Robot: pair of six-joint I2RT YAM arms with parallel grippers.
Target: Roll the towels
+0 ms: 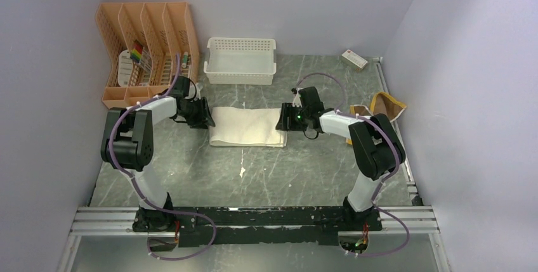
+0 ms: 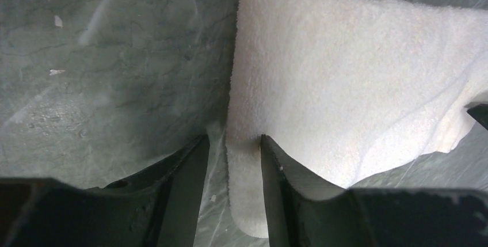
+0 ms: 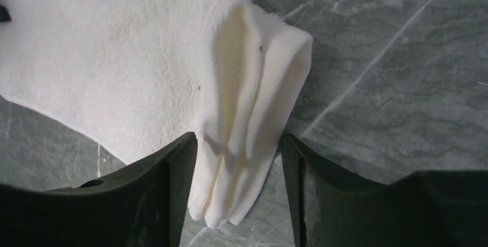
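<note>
A cream towel (image 1: 244,126), folded into a rectangle, lies flat in the middle of the table. At its left edge is my left gripper, part open, one finger over the towel (image 2: 345,74) and the other over bare table. My right gripper is part open too, its fingers on either side of the layered right end of the towel (image 3: 132,51). In the right wrist view, loose folds stand up between those fingers. Neither gripper is visibly pinching the cloth.
An empty white basket (image 1: 240,77) stands behind the towel. An orange slotted rack (image 1: 149,18) fills the back left. A small white box (image 1: 354,59) and a crumpled brown-yellow bag (image 1: 388,106) are at the right. Table in front is clear.
</note>
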